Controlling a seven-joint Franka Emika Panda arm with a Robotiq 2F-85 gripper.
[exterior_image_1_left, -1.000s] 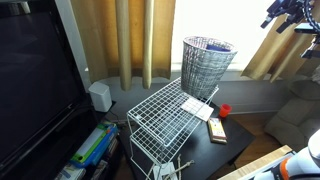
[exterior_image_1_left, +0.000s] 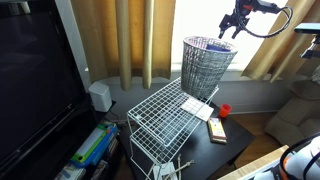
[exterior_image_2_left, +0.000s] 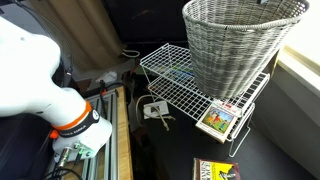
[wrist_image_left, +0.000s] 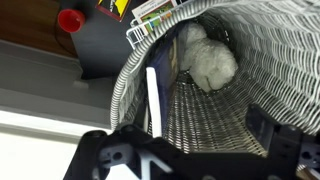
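A tall grey wicker basket (exterior_image_1_left: 206, 72) stands upright on the white wire rack (exterior_image_1_left: 163, 115). Above its opening, a little to the right in exterior view 1, hangs my gripper (exterior_image_1_left: 228, 34), its fingers apart. Looking down into the basket, the wrist view has the open gripper with nothing between its fingers. Inside the basket lies a white fluffy thing (wrist_image_left: 208, 64). A flat dark item with a white edge (wrist_image_left: 154, 102) leans against the basket's wall; what it is, I cannot tell.
A red cup (exterior_image_1_left: 225, 110) is on the dark table, near a small box (exterior_image_1_left: 216, 130). A yellow and red package (exterior_image_2_left: 215, 170) lies in front of the rack. On the left are a large dark screen (exterior_image_1_left: 30, 75) and a white box-shaped device (exterior_image_1_left: 101, 96). Curtains and a window stand behind.
My gripper has moved left from the upper right of exterior view 1 to above the basket's right side. The basket and rack have not moved.
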